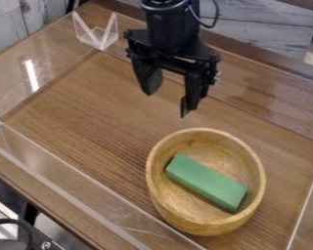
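A black gripper (pixel 171 78) hangs from the top centre over the wooden table, its fingers apart with nothing seen between them. Below it, at the lower right, a tan oval bowl (pixel 166 195) holds a green block (pixel 205 182) lying at a slant. The gripper is above and behind the bowl, clear of it.
The wooden surface (pixel 81 117) is clear to the left and right. A clear plastic piece (pixel 97 27) stands at the upper left, another at the left edge. A black cable lies at the lower left corner, and pale boards run along the back right.
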